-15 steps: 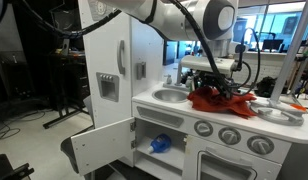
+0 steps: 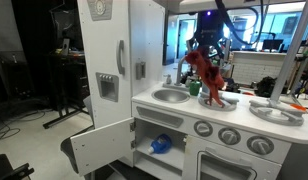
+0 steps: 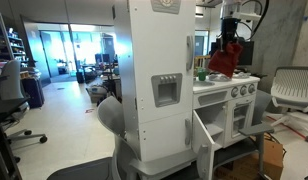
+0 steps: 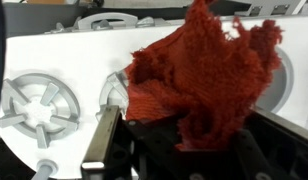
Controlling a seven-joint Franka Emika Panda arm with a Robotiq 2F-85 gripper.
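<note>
A red cloth (image 2: pixel 207 76) hangs bunched from my gripper (image 2: pixel 196 52), its lower end just above the toy kitchen's white counter (image 2: pixel 241 118). The gripper points down and is shut on the cloth. In exterior view 2 the same red cloth (image 3: pixel 224 63) hangs over the counter's right part. It fills the middle of the wrist view as a crumpled red cloth (image 4: pixel 194 75) and hides the fingertips.
A grey sink basin (image 2: pixel 172 95) lies left of the cloth, and a grey burner (image 2: pixel 277 112) sits to its right. Below, a cabinet door (image 2: pixel 102 146) stands open, with a blue object (image 2: pixel 161 144) inside. A tall white fridge (image 3: pixel 159 80) stands beside the counter.
The arm has risen, lifting the red cloth from where it lay spread on the counter. It now hangs narrow and long, and the burners beneath show more.
</note>
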